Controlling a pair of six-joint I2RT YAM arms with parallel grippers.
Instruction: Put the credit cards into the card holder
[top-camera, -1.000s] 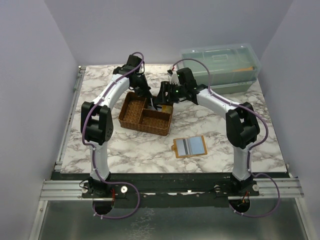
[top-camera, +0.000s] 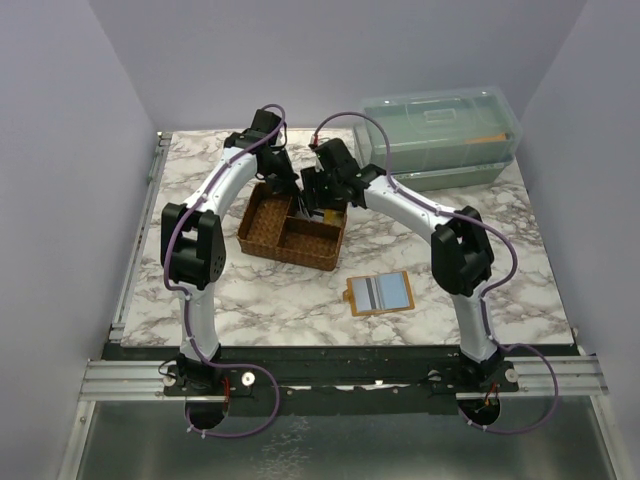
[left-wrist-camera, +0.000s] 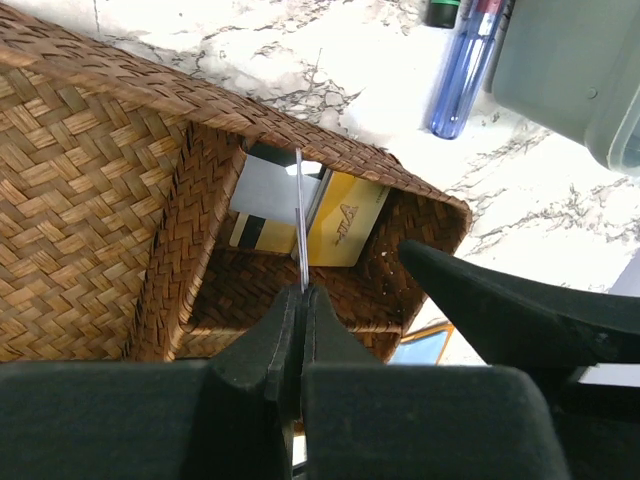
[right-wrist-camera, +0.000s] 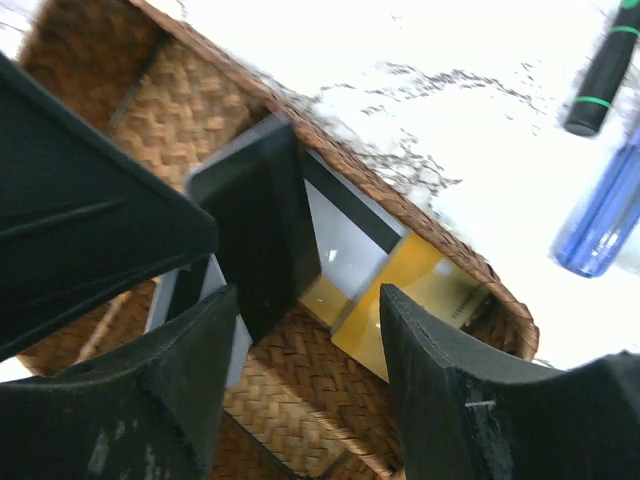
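Gripped upright is a dark card, seen edge-on in the left wrist view as a thin grey line. My left gripper is shut on it over the woven basket (top-camera: 262, 250). Open, my right gripper stands close to this card, its fingers pointing down into a compartment; the card is not clamped by it. Inside that compartment lie a silver-grey card (left-wrist-camera: 275, 190) and a yellow card (left-wrist-camera: 347, 215). Away at the front right, a flat tan-edged holder (top-camera: 381, 293) with grey-blue panels rests on the table.
Behind the basket are a blue pen-like tube (left-wrist-camera: 465, 80) and a black-and-green item (right-wrist-camera: 605, 75). A large translucent box (top-camera: 440, 135) fills the back right. Bare marble surrounds the tan-edged holder.
My right gripper has moved left, closing in on the left gripper and the dark card. The left arm and the basket look unmoved.
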